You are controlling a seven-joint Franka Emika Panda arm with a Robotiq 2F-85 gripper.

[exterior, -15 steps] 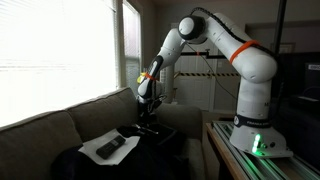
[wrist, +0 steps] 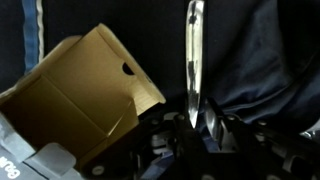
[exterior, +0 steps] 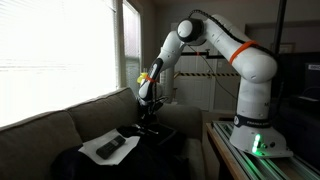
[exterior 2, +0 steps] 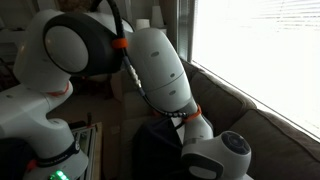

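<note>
A long, shiny metal utensil (wrist: pixel 194 60) reaches up from my gripper in the wrist view, and its lower end lies between the fingers. The fingers are shut on it. Whether it is a knife, spoon or something else I cannot tell. Just left of the gripper is an open, empty-looking cardboard box (wrist: pixel 72 92). In exterior view 1 the gripper (exterior: pixel 148 112) is low over the far end of the couch, too small there to show the utensil. The arm hides it in exterior view 2.
Dark cloth (wrist: pixel 250 50) with folds lies under the box and utensil. On the couch (exterior: pixel 45 140), nearer exterior view 1, a dark remote-like object (exterior: pixel 110 147) rests on a light grey item. A wooden table edge (exterior: pixel 228 155) runs by the arm's base.
</note>
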